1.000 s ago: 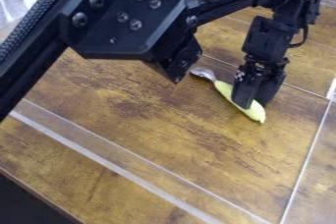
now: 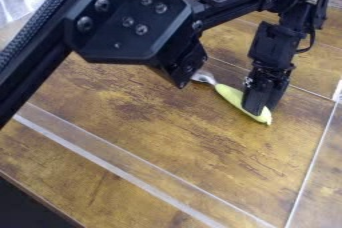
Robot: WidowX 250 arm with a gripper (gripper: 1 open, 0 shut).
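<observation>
A pale yellow banana-like object [image 2: 227,94] with a silvery spoon-shaped end [image 2: 203,78] lies slanted on the wooden table, right of centre. My black gripper [image 2: 259,100] is down over its lower right half, fingertips at the object. Whether the fingers are closed on it is hard to see, as the dark parts overlap.
The wooden table [image 2: 120,152] is clear at the lower left and right, crossed by pale tape lines. Its dark edge is at the bottom left. My arm covers much of the upper left.
The arm's upper housing has shifted slightly; the gripper stays at the yellow object, which lies in much the same place.
</observation>
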